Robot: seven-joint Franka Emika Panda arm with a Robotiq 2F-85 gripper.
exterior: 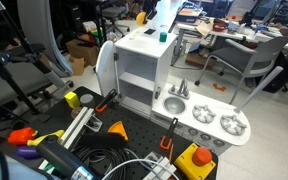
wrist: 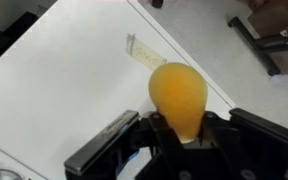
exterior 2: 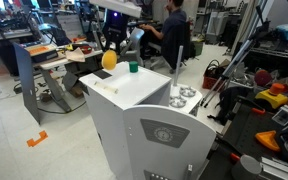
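My gripper point(exterior 2: 108, 48) is shut on a rounded yellow object point(exterior 2: 107, 60), held above the white cabinet top point(exterior 2: 134, 88). In the wrist view the yellow object point(wrist: 178, 98) sticks out past the dark fingers point(wrist: 102, 150), and the part between them is hidden. It shows at the top of exterior view 1 as a small yellow shape point(exterior: 141, 18), with most of the gripper out of frame there. A green cup point(exterior: 163, 37) stands on the cabinet top, apart from the gripper.
Beside the cabinet is a white toy counter with a sink point(exterior: 174, 105) and round burners point(exterior: 234, 124). The cabinet door point(exterior: 106, 68) hangs open. A strip of tape point(wrist: 146, 52) is stuck to the top. Tools and an orange-red button box point(exterior: 196, 161) lie in front.
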